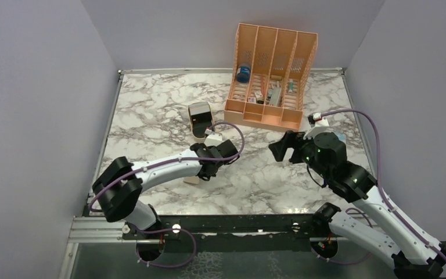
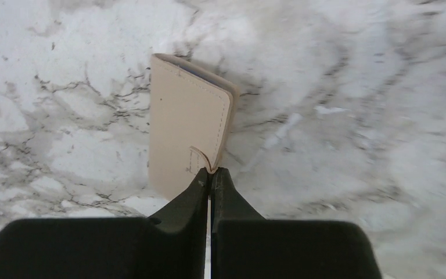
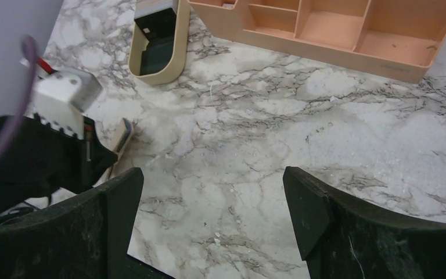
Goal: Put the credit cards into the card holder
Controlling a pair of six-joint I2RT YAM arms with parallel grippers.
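Note:
A beige leather card holder [image 2: 187, 116] hangs tilted by its strap from my left gripper, a dark sliver showing inside its upper edge; in the top view it is mostly under my left arm. My left gripper is shut on the holder's clasp strap on the lower right edge; the thin strap is between the tips. A small beige box [image 1: 202, 121] with a dark inside stands behind it; I cannot make out cards there. My right gripper stands open over the right side of the table, empty.
An orange divided organizer [image 1: 264, 116] with bottles and small items stands at the back right. The middle and front right of the marble table [image 1: 267, 180] are clear. Grey walls bound the sides and back.

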